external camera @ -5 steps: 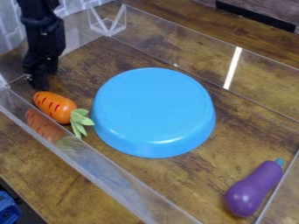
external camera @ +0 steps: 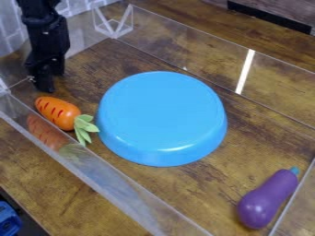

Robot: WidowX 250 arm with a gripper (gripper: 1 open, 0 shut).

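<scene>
My black gripper (external camera: 44,74) is at the upper left, low inside the clear-walled enclosure, just above and left of an orange toy carrot (external camera: 57,112) with green leaves. The gripper's fingertips are dark and hard to make out, so its state is unclear. A large blue upside-down dish or lid (external camera: 161,118) fills the middle. A purple toy eggplant (external camera: 266,200) lies at the lower right.
Clear plastic walls (external camera: 110,184) border the wooden surface (external camera: 215,175). Bare wood lies above and to the right of the blue dish. A small blue object (external camera: 6,219) sits outside at the lower left corner.
</scene>
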